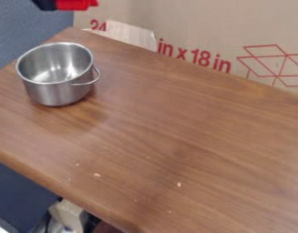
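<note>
A dark shape with red on it, likely the gripper [61,4], is cut off by the top edge at the upper left, above and behind a steel pot [56,84]. Only its lowest part shows, so its fingers and anything between them cannot be made out. The pot stands upright near the left edge of the wooden table, its wire handle on the right side.
A cardboard sheet [224,36] with red printing stands behind the table. A blue-grey surface [24,173] lies beyond the table's left edge. The middle and right of the tabletop are clear apart from small specks.
</note>
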